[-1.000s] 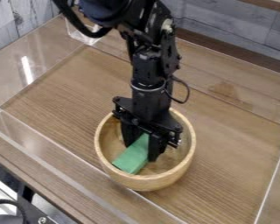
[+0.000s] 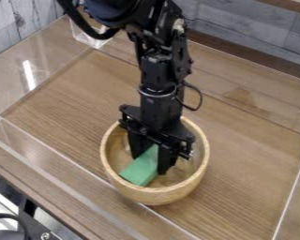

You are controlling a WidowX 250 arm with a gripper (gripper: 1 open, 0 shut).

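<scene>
A light wooden bowl [image 2: 175, 192] sits on the wooden table, near its front. Inside it lies a green object [image 2: 140, 169]. My black gripper [image 2: 154, 148] reaches down from above into the bowl, its fingertips at the green object's upper end. It looks shut on that object, though the fingertips are partly lost against the dark parts of the arm.
The wooden table [image 2: 65, 112] is bare to the left and right of the bowl. A clear container [image 2: 90, 30] stands at the back left, beside the wall. Dark cables lie off the table at the lower left.
The arm and gripper have shifted very slightly within the bowl; the bowl and green object stay in nearly the same place.
</scene>
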